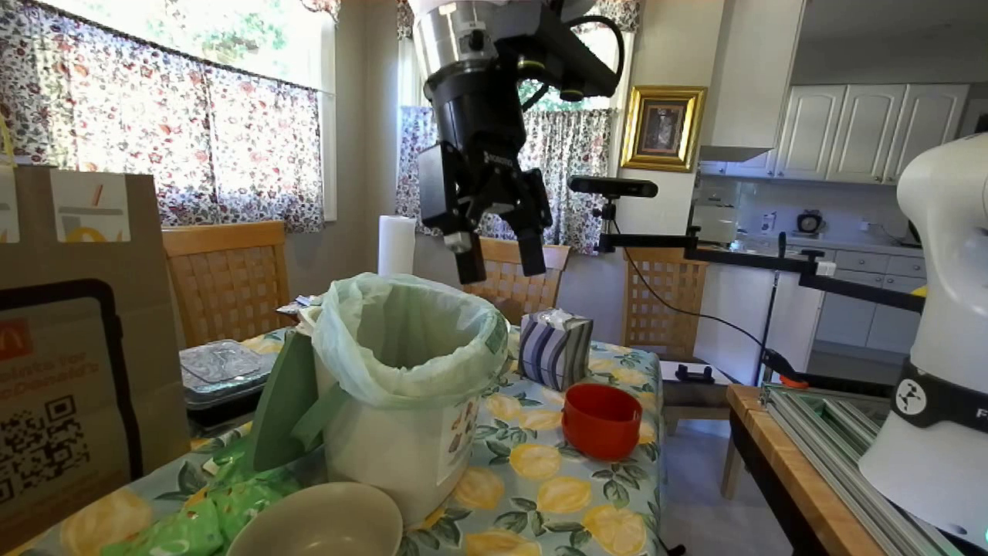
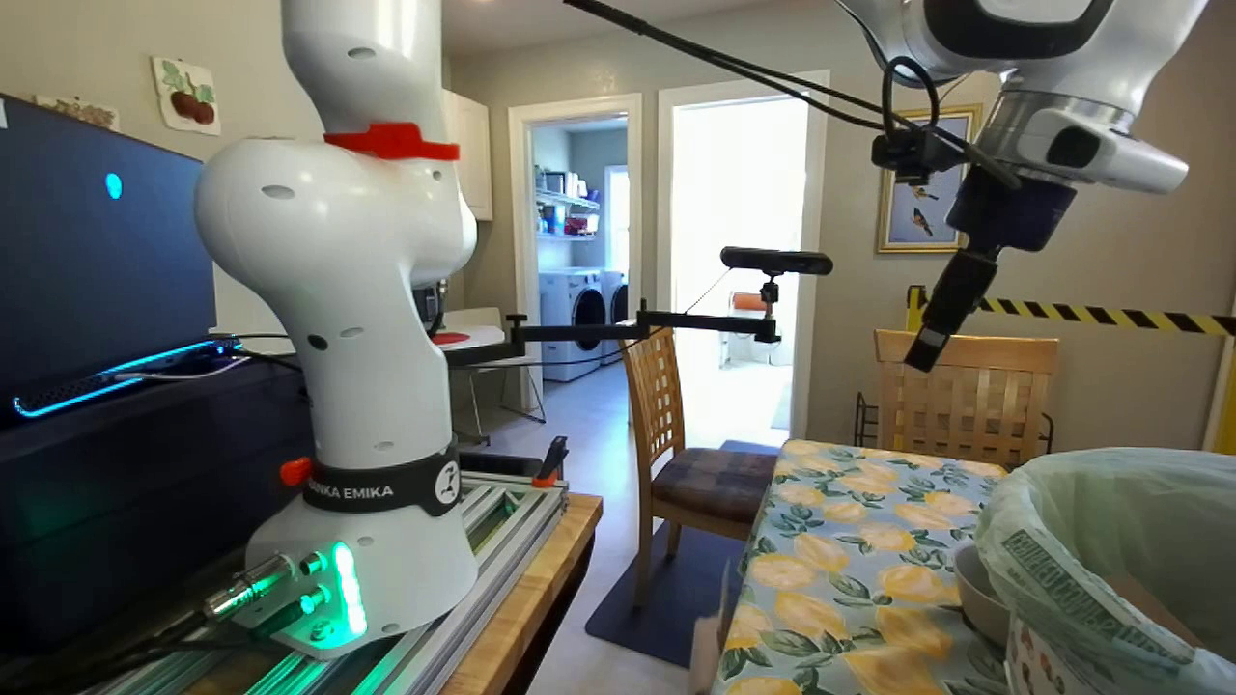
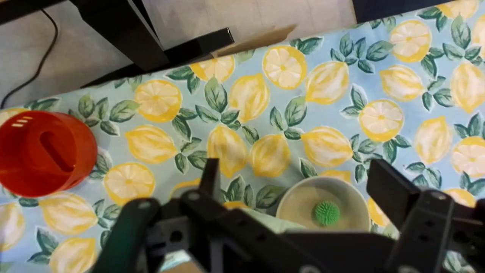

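My gripper [image 1: 500, 259] hangs open above the table, with nothing between its fingers; in the wrist view the two fingers [image 3: 210, 178] stand wide apart. A brown paper-like strip [image 3: 266, 40] shows beyond the table edge in the wrist view. A pale, blurred strip [image 2: 707, 625] hangs by the table's side in exterior view 2, probably the same piece. The white bin [image 1: 398, 454] with a pale green liner [image 1: 407, 380] stands close to the gripper, lower and nearer exterior camera 1. Something brown [image 2: 1159, 612] shows inside the bin.
A red bowl [image 1: 602, 422] and a striped tissue box [image 1: 556, 352] stand on the lemon-print tablecloth [image 3: 282, 109]. A beige bowl [image 3: 295, 204] holds a green spiky ball [image 3: 326, 213]. A paper bag [image 1: 83, 371] stands left. The cloth's middle is clear.
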